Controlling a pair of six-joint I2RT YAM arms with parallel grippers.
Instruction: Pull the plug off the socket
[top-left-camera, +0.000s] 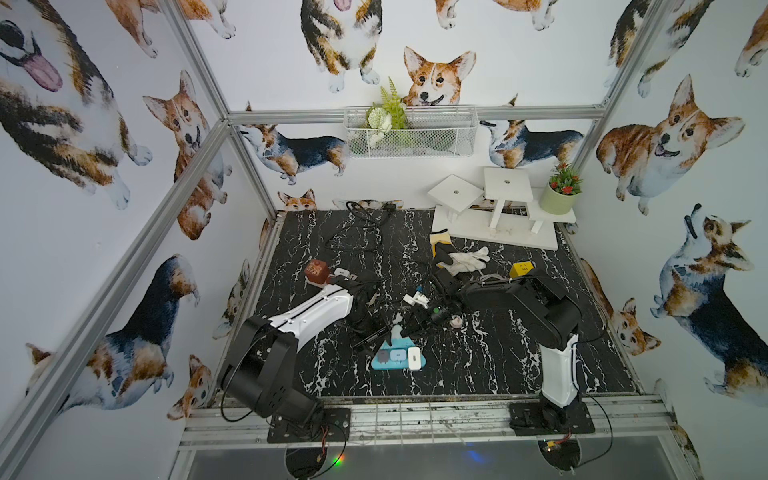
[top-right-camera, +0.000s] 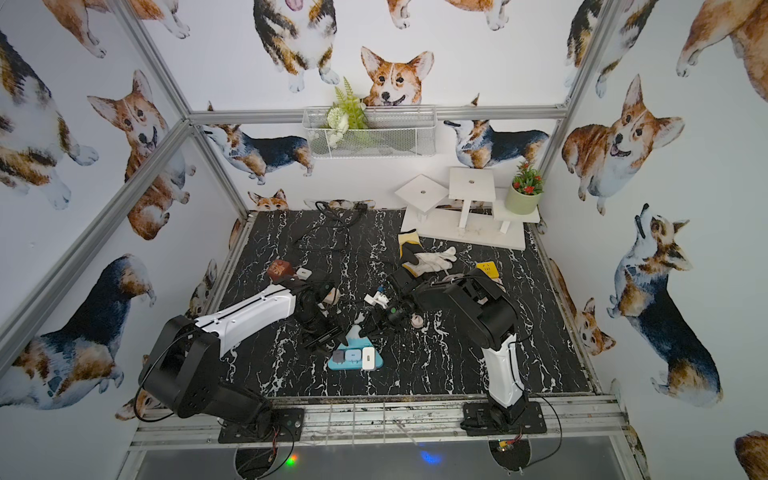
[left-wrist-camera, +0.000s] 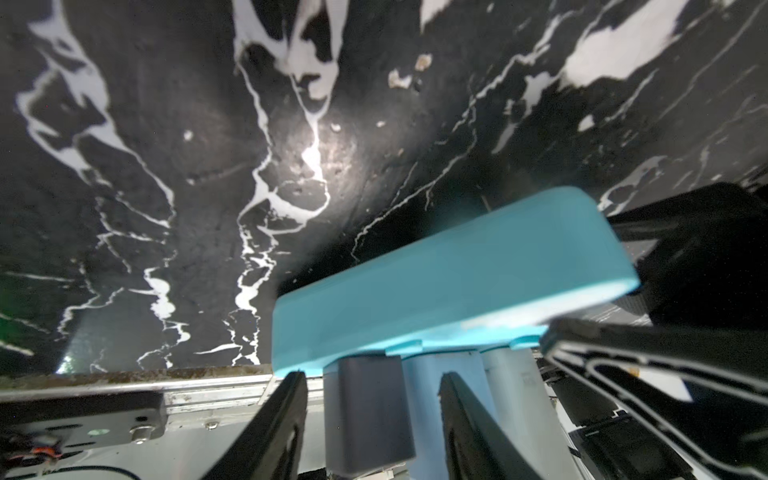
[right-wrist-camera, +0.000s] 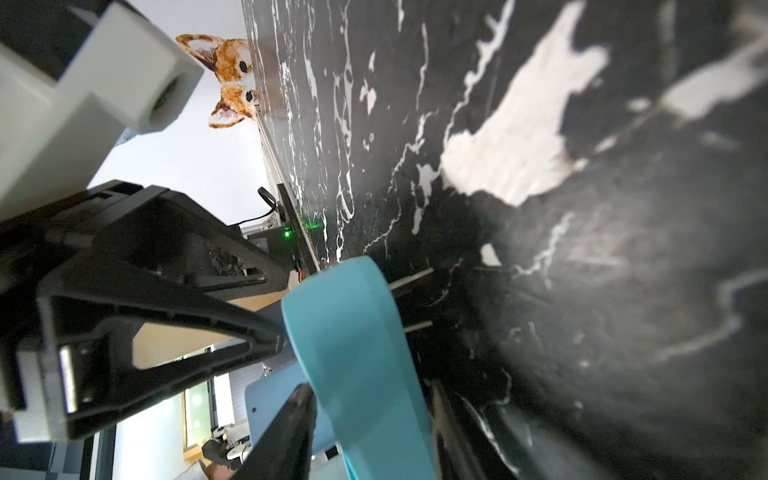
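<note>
A light-blue socket board (top-left-camera: 382, 361) lies at the front middle with a grey plug (left-wrist-camera: 368, 416), a blue plug (left-wrist-camera: 440, 380) and a white plug (top-left-camera: 414, 358) in a row. My left gripper is low at the board's left side, its fingers either side of the grey plug in its wrist view; contact is hard to see there. My right gripper is at the board's back end, part open, with the light-blue body between its blurred fingers in the right wrist view; whether they touch it is unclear.
A brown block (top-left-camera: 316, 270), work gloves (top-left-camera: 466, 260), a yellow item (top-left-camera: 521, 269) and coiled black cables (top-left-camera: 356, 224) lie farther back. A white stand (top-left-camera: 504, 236) with a potted plant fills the back right. Bare table (top-left-camera: 560, 344) spreads to the right.
</note>
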